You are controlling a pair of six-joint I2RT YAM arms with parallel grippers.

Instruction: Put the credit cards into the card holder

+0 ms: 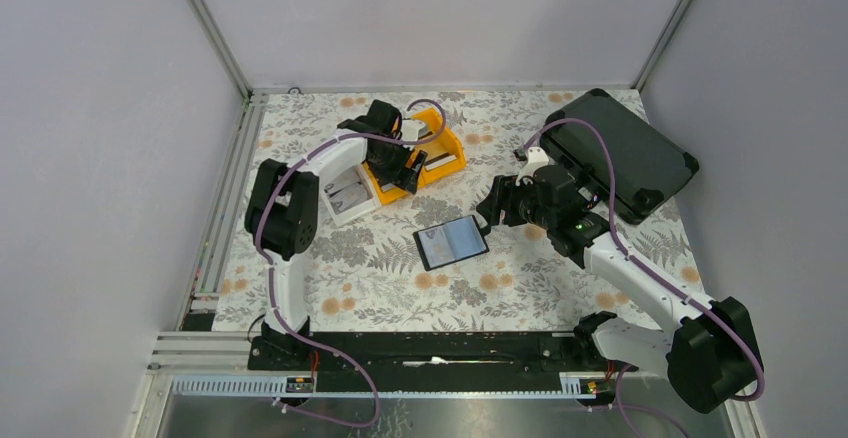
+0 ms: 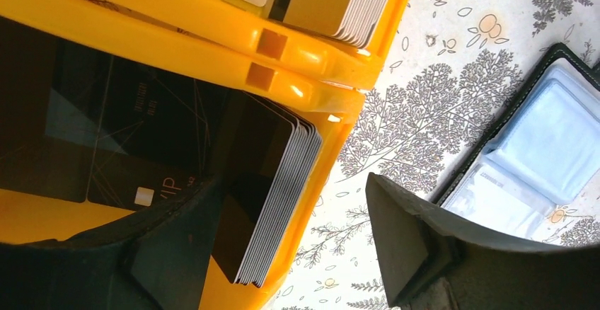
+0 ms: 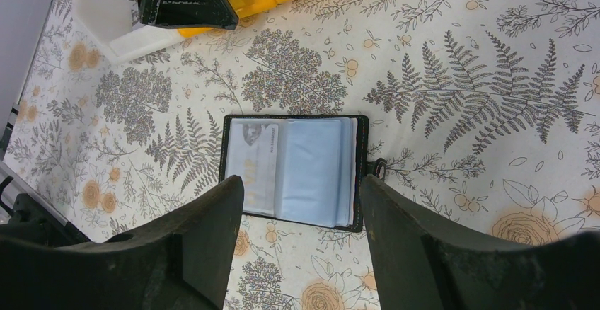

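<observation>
Spread open on the cloth lies the card holder (image 3: 311, 175), black-edged with clear bluish sleeves; a pale printed piece shows in its left side. Black cards (image 2: 265, 197) stand in a slanted stack inside a yellow bin, their white edges toward the holder. My left gripper hovers over the stack's edge, open, one finger above the bin and the other over the cloth, nothing between them. To the right of the holder in the top view, my right gripper (image 1: 497, 208) is open and empty; in its wrist view the holder appears beyond the fingertips.
Gold cards (image 2: 339, 6) fill the adjoining yellow bin (image 1: 455, 138). A white tray (image 1: 350, 213) adjoins the bins on the left. A dark case (image 1: 620, 153) stands at the back right. Cloth in front of the holder is clear.
</observation>
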